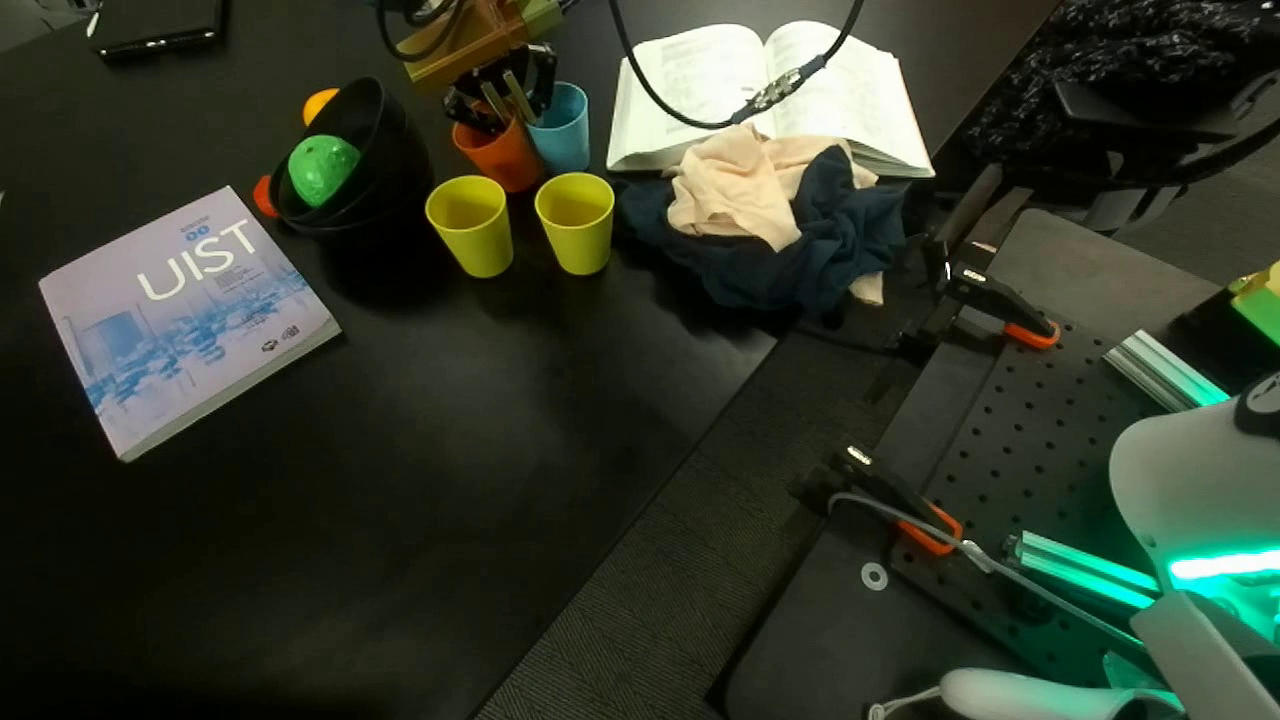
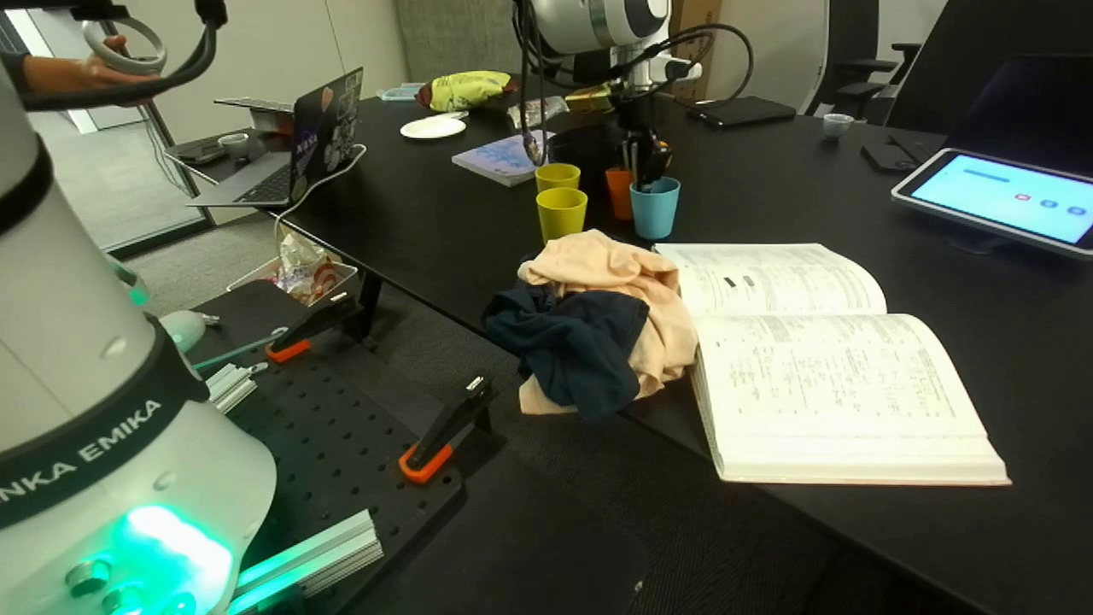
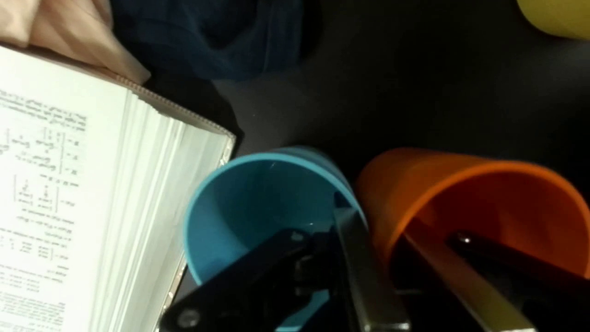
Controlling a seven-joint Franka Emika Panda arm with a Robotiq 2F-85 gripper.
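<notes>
Down at two adjoining cups, my gripper is part open with its fingers apart. One finger [image 3: 362,271] reaches inside the blue cup [image 3: 243,177], the other inside the orange cup [image 3: 381,185]. The neighbouring cup walls lie in the gap between them; firm contact cannot be made out. Both cups rest on the black table, side by side and seemingly touching in the wrist view. In exterior view 1, two yellow cups [image 1: 476,240] [image 1: 582,234] stand in front of them.
An open book [image 3: 105,193] lies close beside the blue cup. Crumpled peach and navy cloth [image 1: 768,216] covers the table edge. Black bowls [image 1: 390,144] with a green item [image 1: 321,168] and a UIST book [image 1: 192,324] are left. The front table is clear.
</notes>
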